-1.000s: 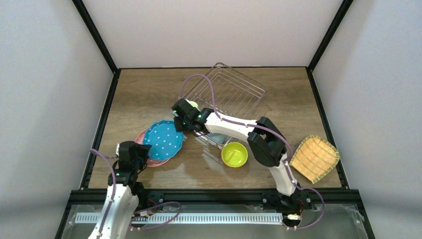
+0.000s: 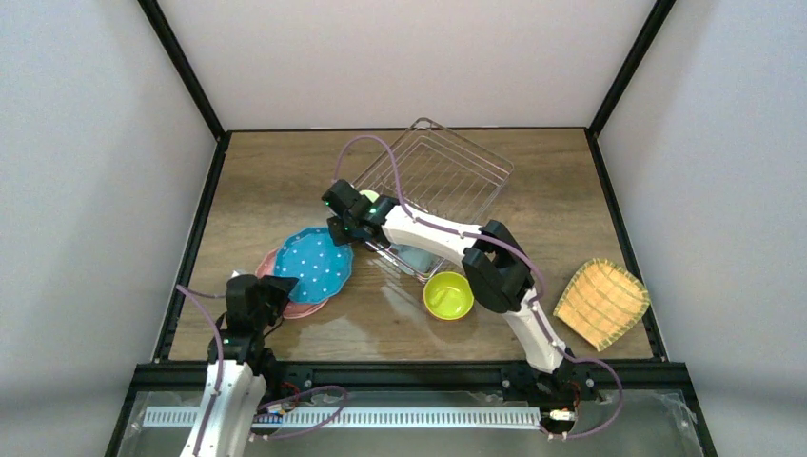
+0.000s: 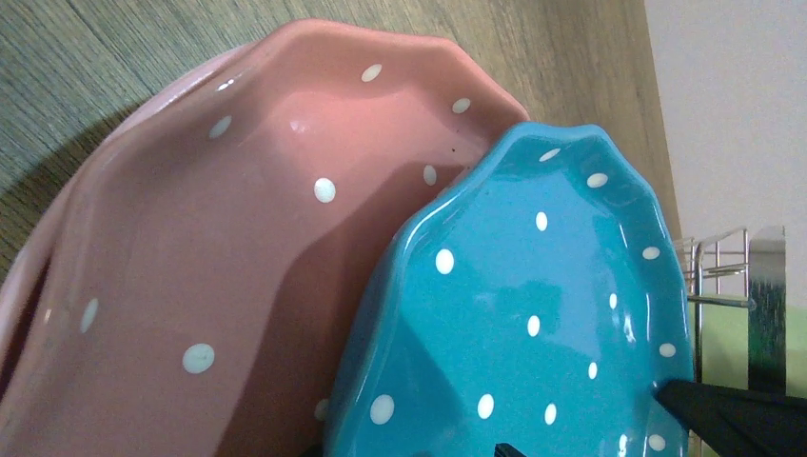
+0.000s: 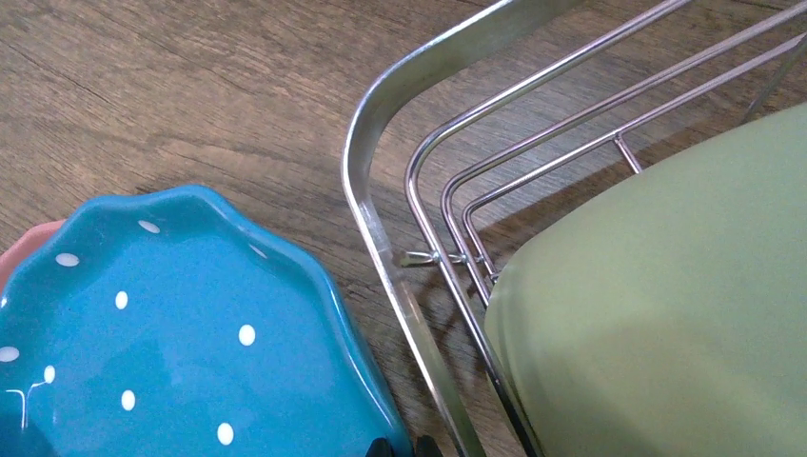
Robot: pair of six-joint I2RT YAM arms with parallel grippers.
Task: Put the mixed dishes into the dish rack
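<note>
A blue scalloped plate with white dots (image 2: 312, 268) is tilted above a pink dotted plate (image 2: 307, 309). My right gripper (image 2: 337, 231) is shut on the blue plate's rack-side rim; in the right wrist view its fingertips (image 4: 379, 447) barely show at the bottom. My left gripper (image 2: 293, 284) stands open at the blue plate's left rim, its fingertips (image 3: 509, 450) just visible along the lower edge of the left wrist view. The wire dish rack (image 2: 447, 171) lies behind the right arm, holding a pale green dish (image 4: 666, 305) at its near left part.
A yellow-green bowl (image 2: 448, 296) sits on the table in front of the rack. At the right lies a yellow checked cloth (image 2: 601, 303). The right arm spans over the rack's front part. Bare table (image 2: 262, 181) shows at the back left.
Over the last second the right gripper has shifted slightly, lately a little to the left. The blue plate has moved only slightly, and the left gripper has edged a little toward the right.
</note>
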